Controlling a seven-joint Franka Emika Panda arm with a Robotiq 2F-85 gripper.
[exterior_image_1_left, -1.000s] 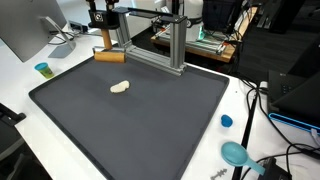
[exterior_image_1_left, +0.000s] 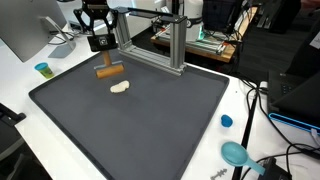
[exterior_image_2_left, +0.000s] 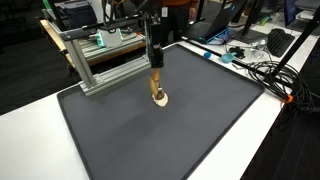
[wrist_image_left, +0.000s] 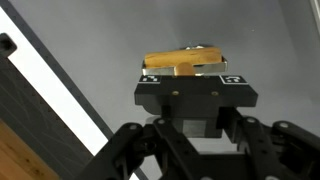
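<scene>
A wooden mallet-like tool (exterior_image_1_left: 109, 71) hangs head-down below my gripper (exterior_image_1_left: 103, 50), which is shut on its handle. In the wrist view the cylindrical head (wrist_image_left: 183, 57) lies crosswise just beyond the fingertips, with a short piece of handle (wrist_image_left: 184, 70) showing between the fingers. A small pale, flat piece (exterior_image_1_left: 120, 86) rests on the dark board close to the head. From the second exterior view, the tool (exterior_image_2_left: 155, 76) stands right by this pale piece (exterior_image_2_left: 161, 100); whether they touch, I cannot tell.
Most of the dark board (exterior_image_1_left: 150, 125) is bare. A metal frame (exterior_image_1_left: 165, 57) rises at its far edge. A green-blue cup (exterior_image_1_left: 43, 70) stands to the left; a blue lid-like piece (exterior_image_1_left: 227, 121) and a teal round object (exterior_image_1_left: 238, 155) lie at the right.
My gripper and the wooden tool have come down and forward over the board, closer to the pale piece. That piece has stayed in place.
</scene>
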